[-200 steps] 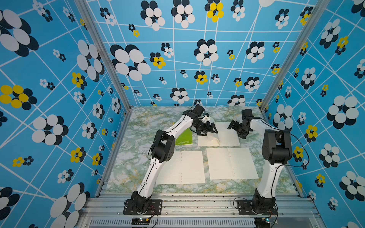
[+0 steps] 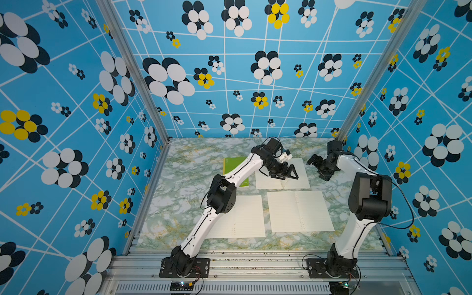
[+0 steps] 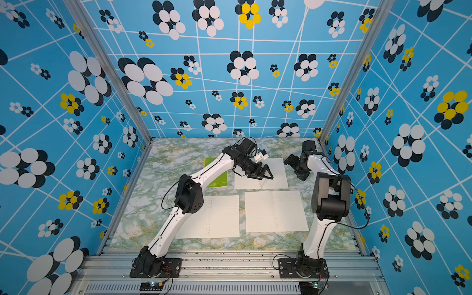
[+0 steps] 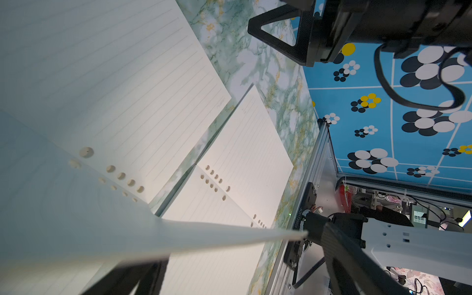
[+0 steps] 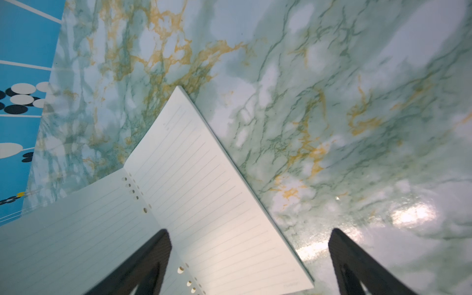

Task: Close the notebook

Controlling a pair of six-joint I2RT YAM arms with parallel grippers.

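Note:
At the back, an open white lined notebook lies on the table. Over its middle is my left gripper, its fingers apart. In the left wrist view a raised, blurred page crosses the foreground, its edge reaching between those fingers; contact is not clear. Just past the notebook's right edge, above bare table, stands my right gripper. The right wrist view shows its fingers wide apart with nothing gripped, and the notebook's right-hand page lying flat.
A closed green notebook lies left of the back notebook, partly behind my left arm. Two more open notebooks lie in front: one at left, one at right. Bare table shows along the right side.
My left gripper has moved rightward from the back notebook's left half to its middle. The right gripper has shifted right, off the notebook's edge.

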